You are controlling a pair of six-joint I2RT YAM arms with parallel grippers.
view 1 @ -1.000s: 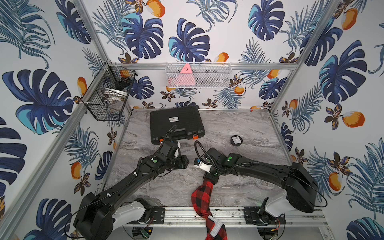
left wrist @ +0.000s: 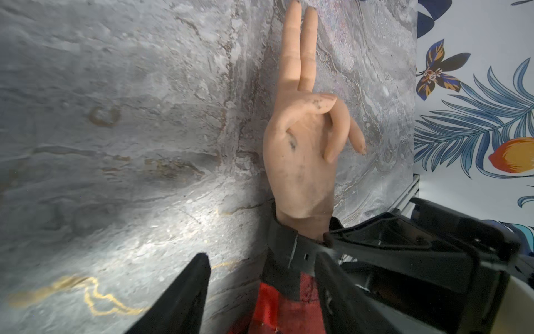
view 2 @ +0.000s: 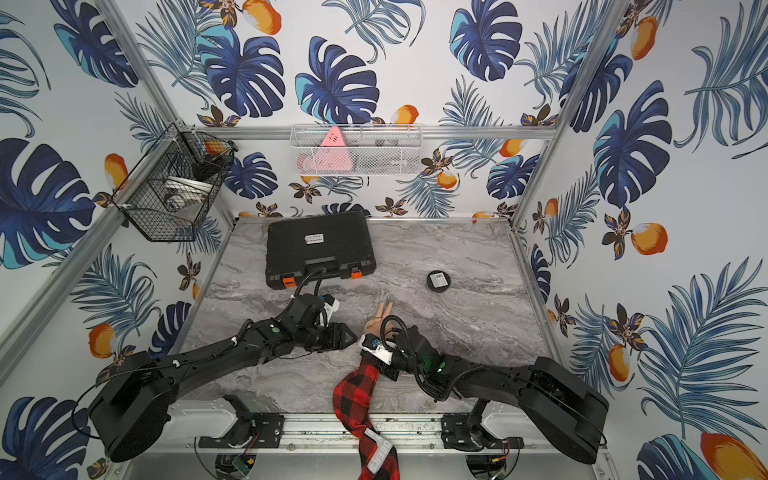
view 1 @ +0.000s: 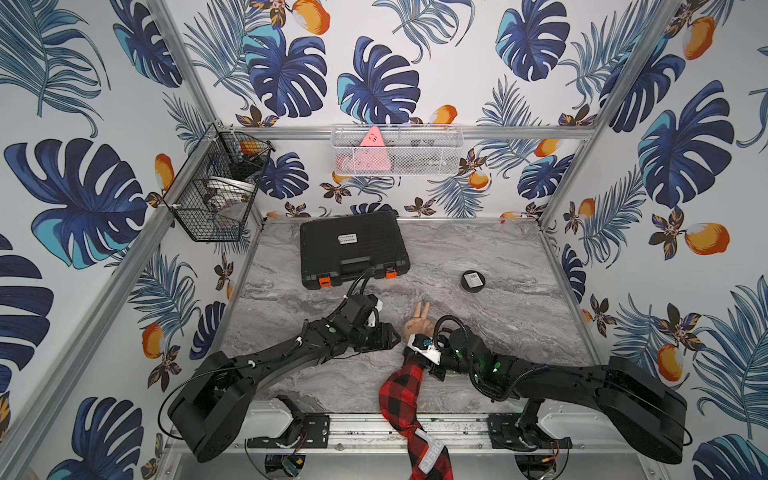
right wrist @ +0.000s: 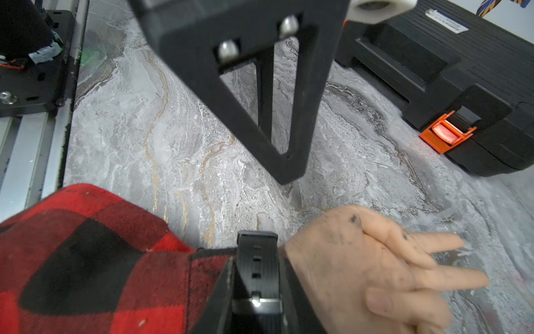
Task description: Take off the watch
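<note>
A black watch (left wrist: 284, 238) circles the wrist of a fake hand (left wrist: 303, 150) with a red-and-black plaid sleeve (right wrist: 100, 272). In the right wrist view, the holed strap (right wrist: 257, 267) with its loop stands between the fingers of my right gripper, which is shut on it. In the left wrist view, the right gripper's fingers reach the band from the right. My left gripper is open beside the wrist, one finger (left wrist: 186, 284) over bare table, the other before the sleeve; nothing is gripped between them. The watch face is hidden.
A black case (view 1: 352, 240) with orange latches lies at the back left of the table. A round black object (view 1: 473, 281) sits to the right. Wire baskets hang on the left and back walls. Bare marble table surrounds the hand.
The left arm has come right and slightly nearer the front, closer to the hand. The right arm has drawn rightward, and more of the fake hand shows, shifted slightly left.
</note>
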